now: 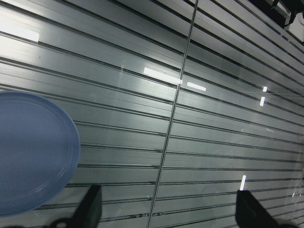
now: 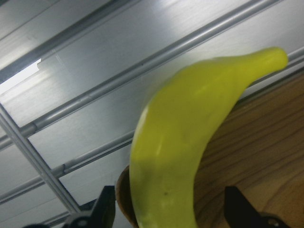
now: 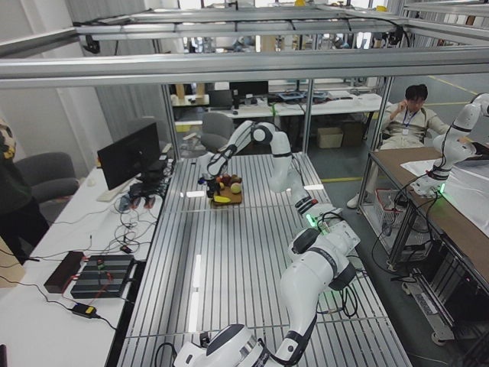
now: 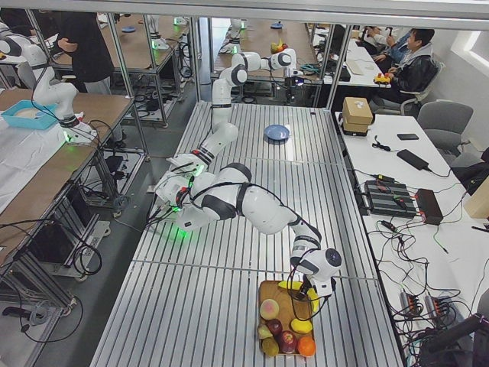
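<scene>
A yellow banana (image 2: 175,142) lies on the edge of a wooden board (image 2: 256,152), between the fingers of my open right gripper, which is low over it. The board (image 4: 284,302) also holds a peach, an orange, a lemon and several other fruits. In the left wrist view a blue plate (image 1: 33,147) lies on the slatted table at the left, with my left gripper open above and beside it, nothing between its fingers. The plate (image 4: 276,132) sits at the table's far end in the camera right view.
The slatted table (image 3: 221,260) is largely clear between board and plate. A side desk (image 4: 412,160) with electronics and cables runs along one side; metal frame posts stand at the corners.
</scene>
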